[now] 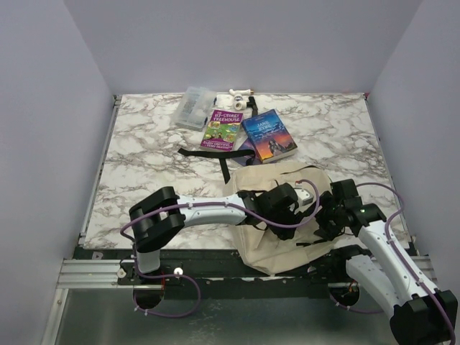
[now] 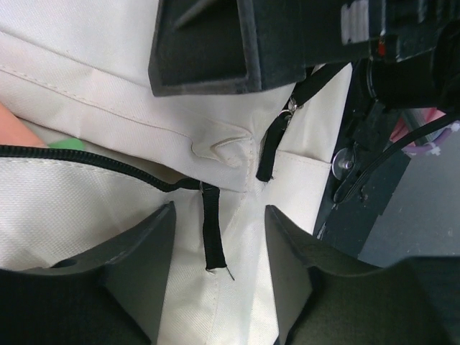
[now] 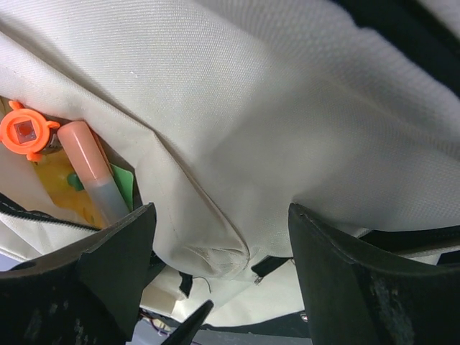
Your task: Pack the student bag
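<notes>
The cream bag (image 1: 273,248) lies flat on the table, mostly under my two arms. In its unzipped pocket, the right wrist view shows an orange sharpener (image 3: 27,131), an orange-capped tube (image 3: 90,165) and a green item (image 3: 123,183). My left gripper stands part open just above the pocket's zipper end, with a black fabric tab (image 2: 212,228) in the gap, not gripped. My right gripper is also part open, over the cream cloth by the pocket edge; its fingers hold nothing. A second black pull (image 2: 272,147) hangs beyond the left fingers.
Behind the bag lie a blue book (image 1: 269,136), a green-and-purple book (image 1: 221,131), a clear plastic box (image 1: 194,108) and a white object (image 1: 240,99). Black straps (image 1: 215,153) stretch left of the bag. Both grippers are close together. The marble table's left side is otherwise clear.
</notes>
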